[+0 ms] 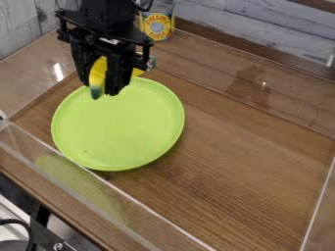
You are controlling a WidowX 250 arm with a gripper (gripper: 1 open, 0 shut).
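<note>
My black gripper (106, 71) is at the upper left of the camera view, above the back-left part of a round green plate (131, 132). It is shut on a yellow object (98, 71), which is partly hidden by the fingers.
A can with yellow and silver (157, 25) stands at the back, behind the arm. The wooden table (242, 167) is clear on the right. A black cable (14, 233) lies at the lower left corner.
</note>
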